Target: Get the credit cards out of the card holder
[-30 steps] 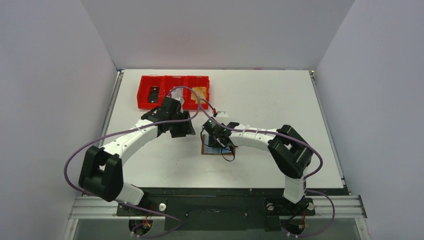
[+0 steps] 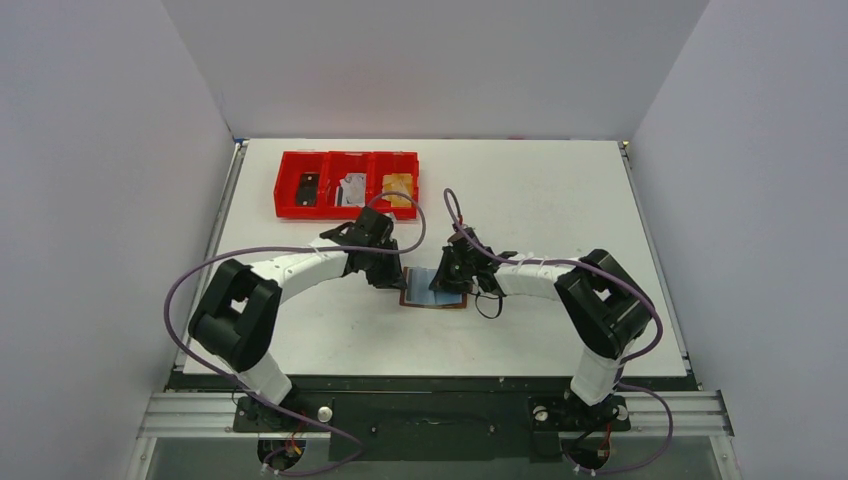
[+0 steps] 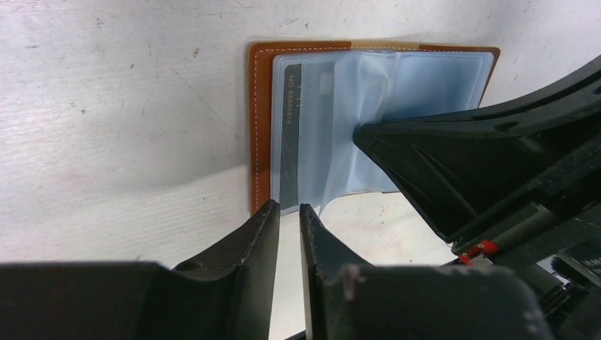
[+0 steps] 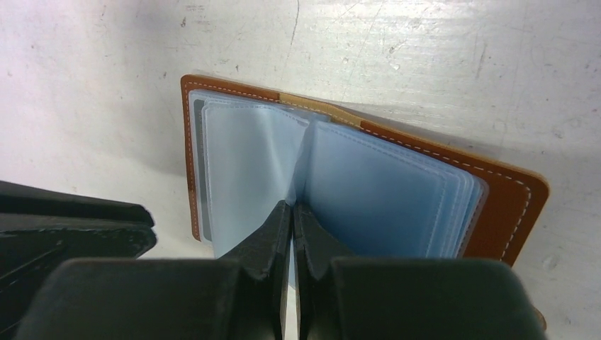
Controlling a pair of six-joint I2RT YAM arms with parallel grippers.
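Observation:
The brown card holder lies open on the table, with clear bluish plastic sleeves inside. In the left wrist view, a card with a dark stripe shows through the leftmost sleeve. A raised sleeve bows up beside it. My right gripper is shut, its tips against that sleeve's raised fold; whether film is pinched between them cannot be told. At the holder's near left corner, my left gripper stands slightly open, with nothing seen between its fingers. More sleeves lie stacked on the holder's right side.
A red tray with three compartments stands at the back left, holding a dark item and other small things. Both grippers are close together over the holder. The table's right side is clear.
My right gripper has moved rightward across the holder from its left part. The left gripper has come right and toward the front, up to the holder's left edge.

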